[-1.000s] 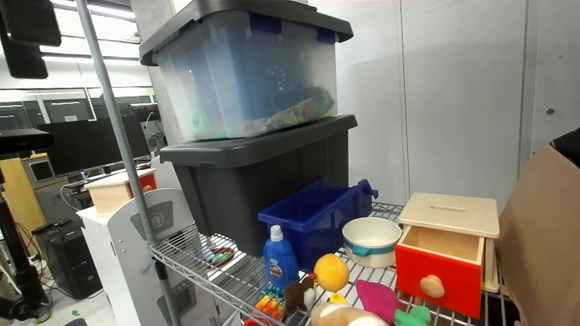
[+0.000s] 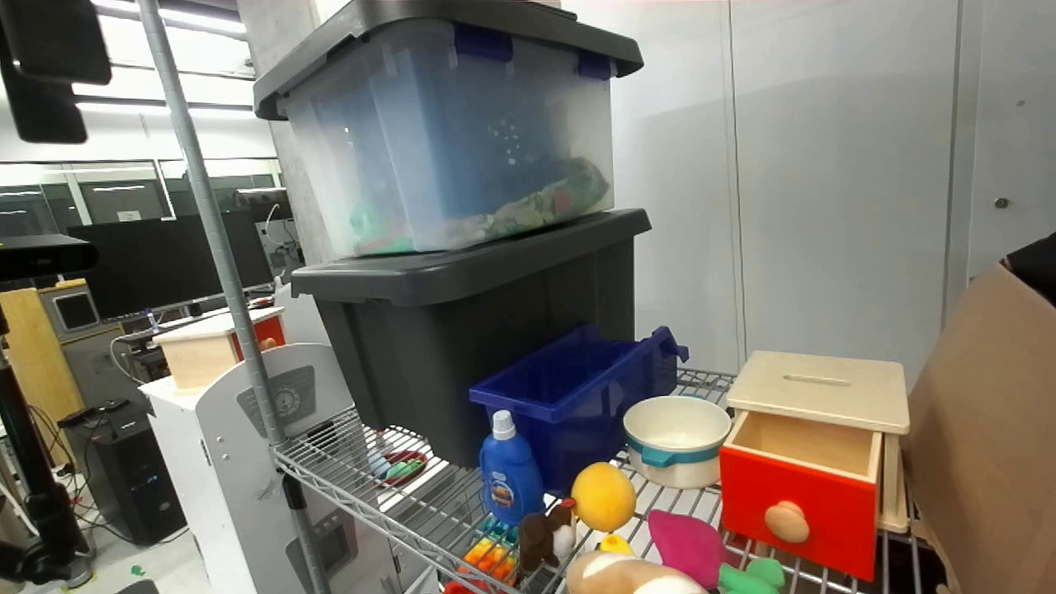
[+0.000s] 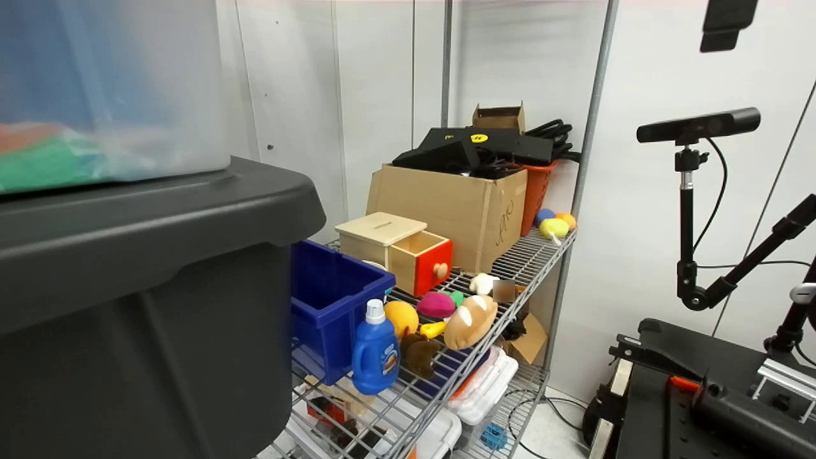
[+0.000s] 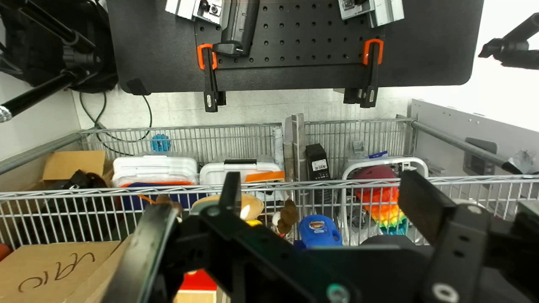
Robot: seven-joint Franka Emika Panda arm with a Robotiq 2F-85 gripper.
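Observation:
In the wrist view my gripper stands open, its two dark fingers wide apart with nothing held between them. Beyond and below them lies the wire shelf, where a blue detergent bottle (image 4: 320, 229) shows through the gap. A wooden box with a red-fronted drawer (image 2: 798, 500) sits on the shelf, the drawer pulled out and apparently empty. Beside it is a cream pot (image 2: 677, 436) with a teal band. Left of the pot stands a blue bin (image 2: 554, 411). I cannot make out the gripper in either exterior view.
Toys crowd the shelf front: a yellow-orange ball (image 2: 604, 497), a magenta plush (image 2: 688, 548) and a bread-like toy (image 3: 470, 321). A tall grey tote (image 2: 475, 346) with a clear tote on top blocks one end; a cardboard box (image 3: 444, 206) fills the other.

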